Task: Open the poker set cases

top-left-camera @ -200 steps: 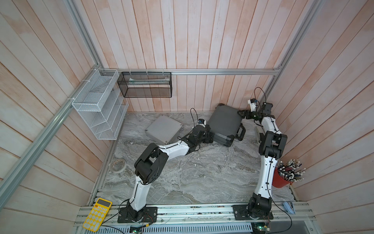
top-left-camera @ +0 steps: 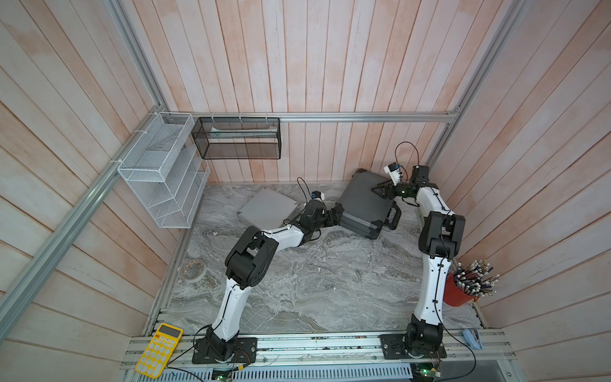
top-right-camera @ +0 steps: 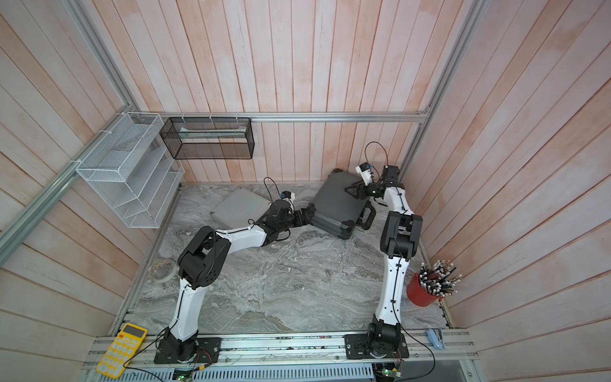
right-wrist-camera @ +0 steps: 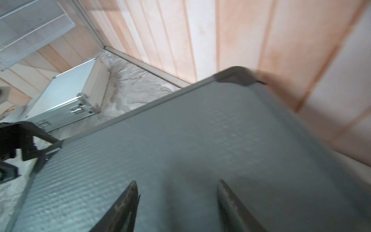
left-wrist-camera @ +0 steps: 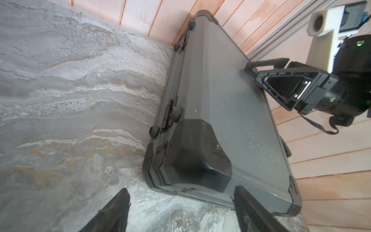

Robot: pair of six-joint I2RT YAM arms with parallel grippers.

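Note:
A dark grey case lies shut on the table at the back right, its black handle facing right. Round feet and metal fittings show along its left side in the left wrist view. My left gripper is open just left of the near left corner, nothing between its fingers. From the right, my right gripper reaches over the lid, fingers apart and empty; whether they touch it cannot be told. A silver case with shut latches lies at the back left.
A wire shelf and a black mesh basket hang at the back left. A red pot of sticks stands at the right. Tape lies at the left; the table's front middle is clear.
My right gripper has moved left from the case's right edge to over its lid. The left gripper has drawn back left, away from the near left corner. The cases have not visibly moved.

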